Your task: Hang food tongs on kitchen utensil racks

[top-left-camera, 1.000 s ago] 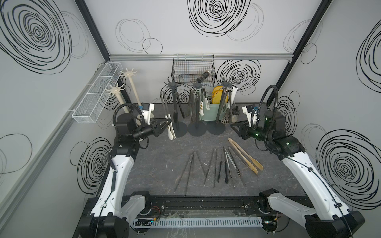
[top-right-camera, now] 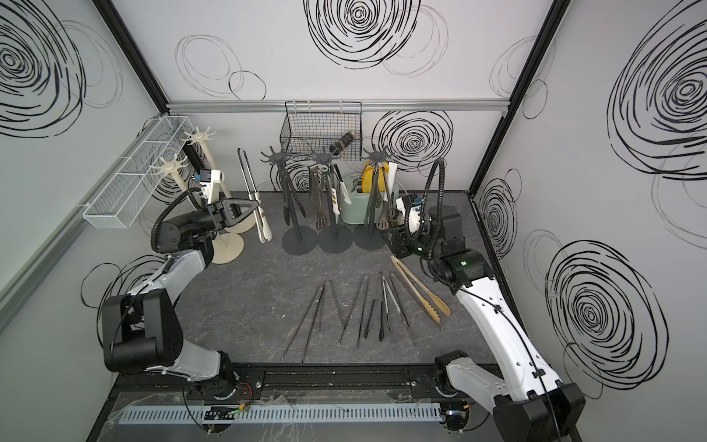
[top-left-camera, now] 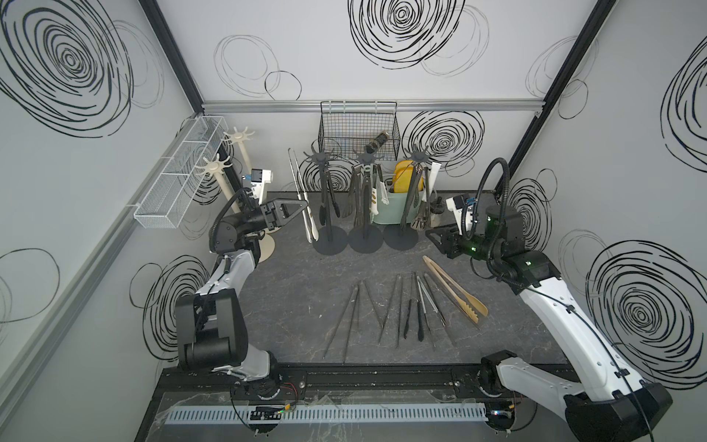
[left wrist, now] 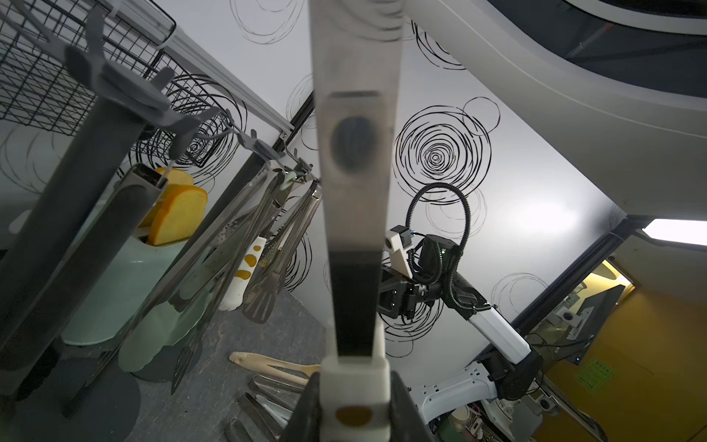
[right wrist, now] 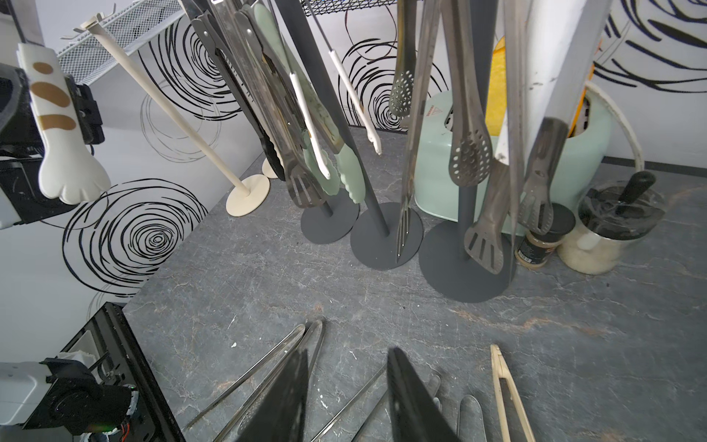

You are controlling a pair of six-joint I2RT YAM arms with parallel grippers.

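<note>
My left gripper [top-left-camera: 304, 205] is shut on metal tongs [top-left-camera: 297, 175] with white paw tips, held upright with the loop end on top. The tongs hang in the air just left of the leftmost dark rack [top-left-camera: 319, 157], apart from its hooks. In the left wrist view the metal arm of the tongs [left wrist: 353, 184] fills the middle, and the rack's prongs [left wrist: 118, 81] are at upper left. Brown-spotted paw tips [right wrist: 62, 140] show in the right wrist view. My right gripper stands part open over the table, nothing between its fingers.
Two more dark racks [top-left-camera: 366, 157] carry hanging utensils. Cream racks [top-left-camera: 213, 168] stand behind the left arm. Several metal tongs [top-left-camera: 353, 309] and wooden tongs [top-left-camera: 454, 288] lie on the table [top-left-camera: 287, 309]. A green container [top-left-camera: 390, 210] stands behind the racks.
My left gripper rose and moved back with the tongs. The left arm straightened at its elbow. The right arm has hardly moved.
</note>
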